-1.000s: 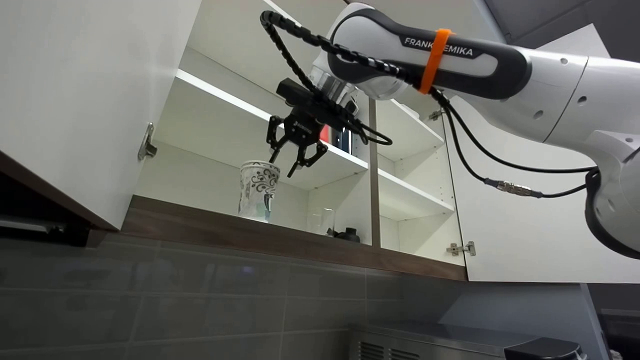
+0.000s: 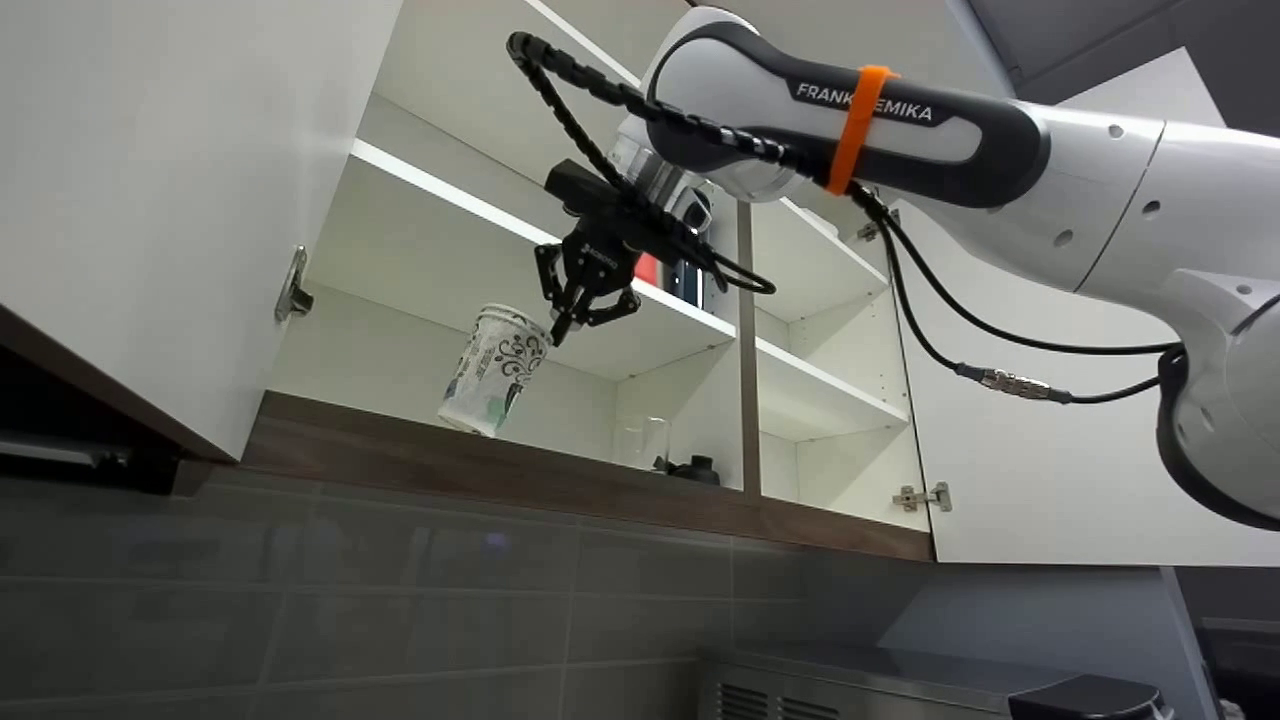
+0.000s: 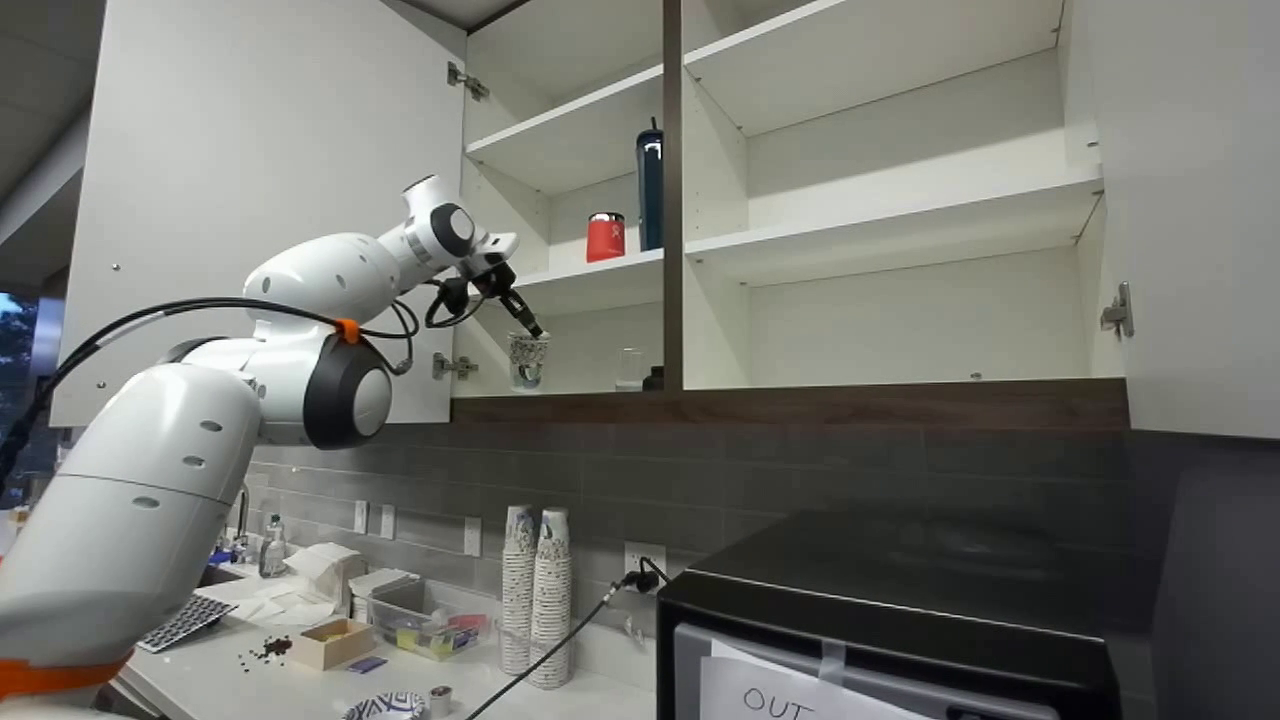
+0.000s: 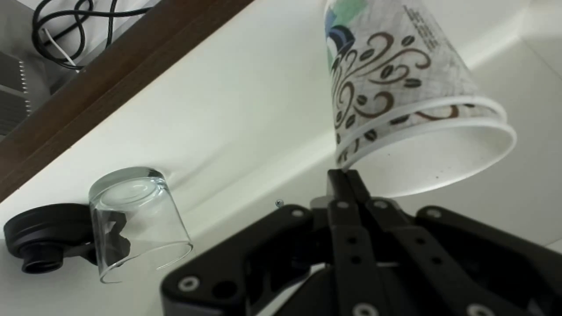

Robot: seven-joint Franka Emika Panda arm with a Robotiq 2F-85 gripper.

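A patterned paper cup point(image 2: 498, 370), with a second rim nested in it, hangs tilted at the front of the lower left shelf, its base swung to the left. My gripper point(image 2: 558, 334) meets its rim from the upper right. In the wrist view the fingertips point(image 4: 337, 181) are together at the near edge of the paper cup point(image 4: 395, 79), the thin rim apparently pinched between them. Exterior view 2 has the gripper point(image 3: 539, 332) at the top of the cup point(image 3: 528, 364). Whether the base touches the shelf is hard to tell.
An upright clear glass point(image 4: 139, 221) and a black lid-like object point(image 4: 50, 234) stand to the right on the same shelf. Above are a red tumbler point(image 3: 606, 236) and a dark bottle point(image 3: 650, 192). The right cabinet shelves point(image 3: 888, 222) look empty.
The fingers were apart, one at the cup's rim; now they are together there. The cup stood upright and has since tilted, its base moving left. The arm has shifted slightly left.
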